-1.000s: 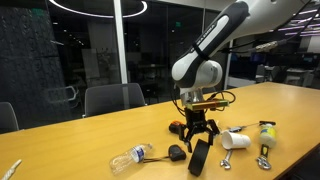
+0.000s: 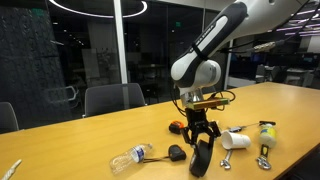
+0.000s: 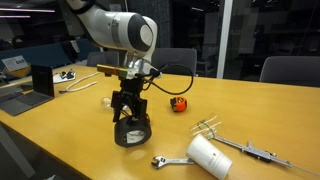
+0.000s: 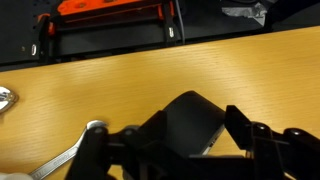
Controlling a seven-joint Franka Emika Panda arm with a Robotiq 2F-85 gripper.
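A black roll with a pale centre point(image 3: 132, 132), perhaps tape, is at the gripper's tips, tilted on its edge in exterior view 1. My gripper point(image 2: 203, 137) points down at its upper part. In the wrist view the black roll point(image 4: 190, 117) lies between two dark fingers, which stand apart on either side of it. Whether they press on it cannot be made out. The roll's lower edge seems to be at or close to the table point(image 2: 90, 150).
A clear bottle point(image 2: 129, 157) and a black mouse-like object point(image 2: 177, 153) lie left of the roll. To its right are a white cup point(image 2: 235, 141), a wrench point(image 2: 227, 160) and a yellow-labelled container point(image 2: 267, 135). A red-and-black item point(image 3: 179, 103) sits behind. The table's far left is mostly clear.
The black roll leans more to the right than a second ago and has shifted slightly that way. The arm shows little movement.
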